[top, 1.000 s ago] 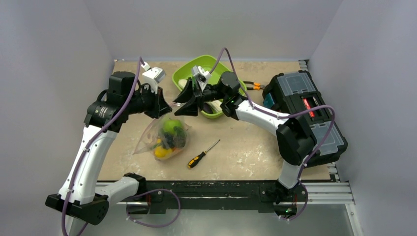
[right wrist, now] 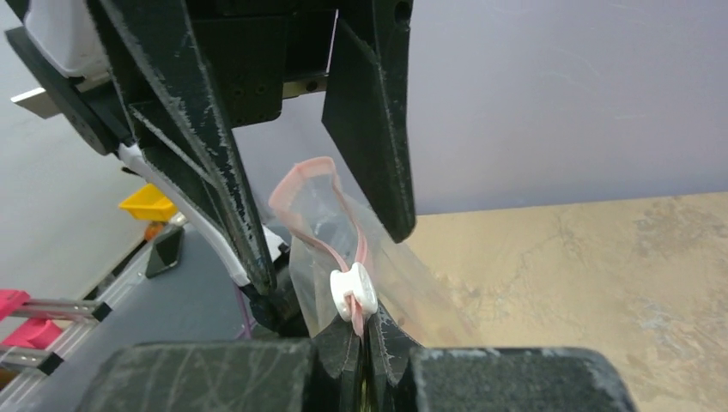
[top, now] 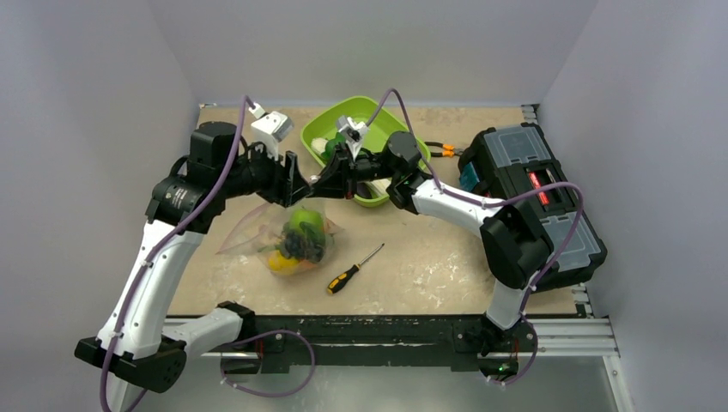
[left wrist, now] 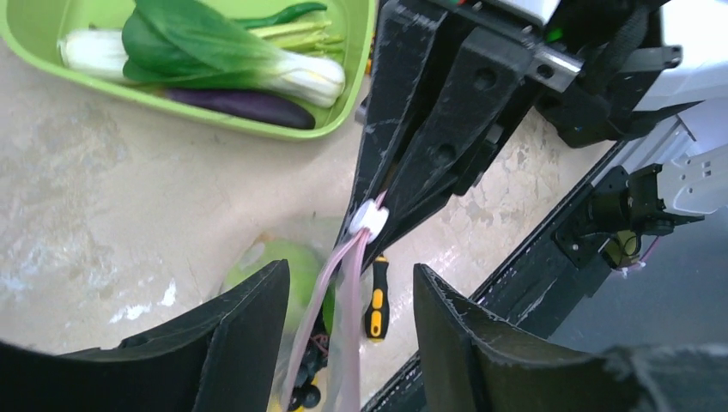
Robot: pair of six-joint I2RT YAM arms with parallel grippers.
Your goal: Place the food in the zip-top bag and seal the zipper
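Observation:
The clear zip top bag [top: 245, 236] holds a green round item [top: 306, 221], dark fruit [top: 296, 246] and a yellow item [top: 280, 262]. Its pink-edged mouth rises toward both grippers. My right gripper [top: 316, 184] is shut on the mouth's corner, right by the white zipper slider; the same slider [left wrist: 369, 219] shows against its dark fingers in the left wrist view. My left gripper stands open, its fingers apart on either side of the pink bag edge [left wrist: 343, 292]. Part of the bag's mouth beyond the slider looks parted.
A green bin [top: 315, 129] of vegetables stands behind the right gripper. A screwdriver [top: 343, 279] lies right of the bag. Pliers [top: 445, 149] and a black toolbox [top: 536, 184] are at the right. Bare table lies in front of the toolbox.
My right gripper's fingers have closed at the bag's corner. The left gripper has gone from shut to open, and the bag's loose left side has spread out leftward.

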